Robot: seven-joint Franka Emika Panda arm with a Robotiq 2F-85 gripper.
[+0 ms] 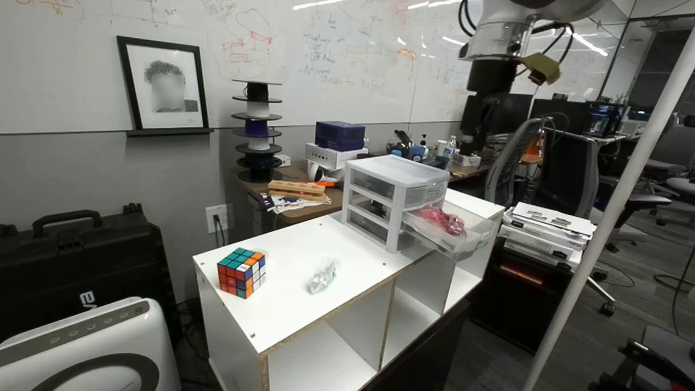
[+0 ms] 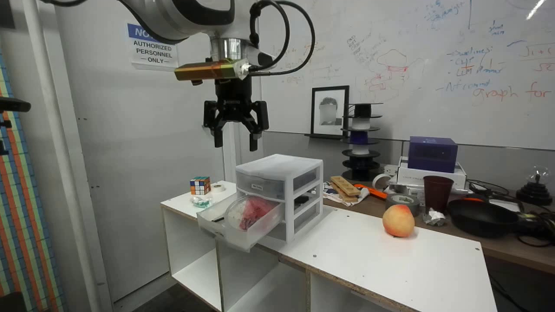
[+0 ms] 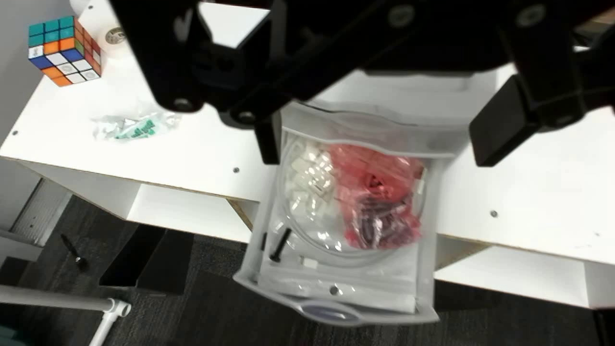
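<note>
High above the white plastic drawer unit [image 2: 281,164] hangs my gripper [image 2: 235,145], its two fingers wide apart and nothing between them. In the wrist view the open fingers [image 3: 501,124] straddle the far part of a pulled-out clear drawer [image 3: 426,271] well below. Inside that drawer lie a red bag [image 3: 375,190], a clear bag of white pieces [image 3: 311,179] and a small black rod [image 3: 280,245]. On the white shelf top [image 1: 293,241] sit a Rubik's cube [image 1: 241,272] and a crumpled clear bag with green bits [image 1: 322,277]. A peach [image 2: 398,220] rests at the other end.
A roll of tape [image 2: 217,187] lies by the cube. Behind the shelf, a brown desk carries a black pan [image 2: 484,216], a dark red cup [image 2: 438,192] and boxes. The shelf top is bare around the peach.
</note>
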